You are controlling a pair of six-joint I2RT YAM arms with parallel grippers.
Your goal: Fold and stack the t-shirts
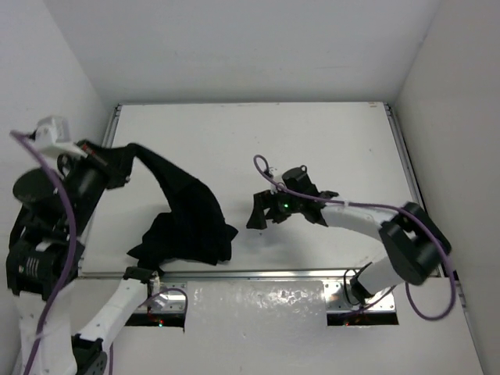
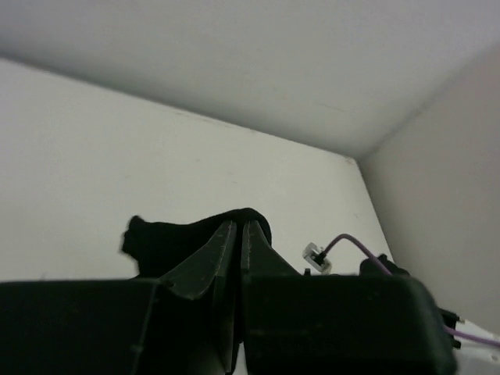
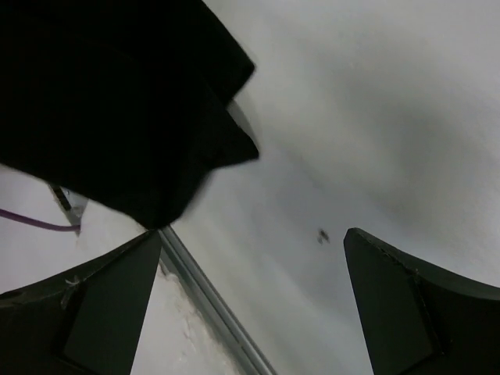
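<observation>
A black T-shirt (image 1: 187, 219) hangs from my raised left gripper (image 1: 121, 164) at the upper left and trails down to a bunched lower part on the board's front-left edge. In the left wrist view the left gripper is shut on the dark cloth, which rises behind its fingertips. My right gripper (image 1: 262, 211) stands open to the right of the shirt, over the board. In the right wrist view the cloth (image 3: 133, 94) lies ahead of the open right gripper, apart from its fingers.
The white board (image 1: 328, 141) is bare across its middle and right. A metal rail (image 3: 203, 289) runs along its front edge. Walls close in the back and both sides.
</observation>
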